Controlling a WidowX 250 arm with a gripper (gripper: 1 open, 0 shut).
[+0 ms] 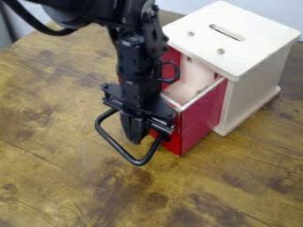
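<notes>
The black arm hangs down from the top, its gripper [140, 124] low at the front-left side of a white wooden box [243, 62] with a red drawer or compartment [201, 120]. The fingertips are close together behind the drawer's black U-shaped handle. The compartment's pale interior shows just right of the arm, behind the front panel.
Bare wooden tabletop [59, 168] fills the left and front, clear of objects. The white box takes up the back right, with a pale wall edge behind it.
</notes>
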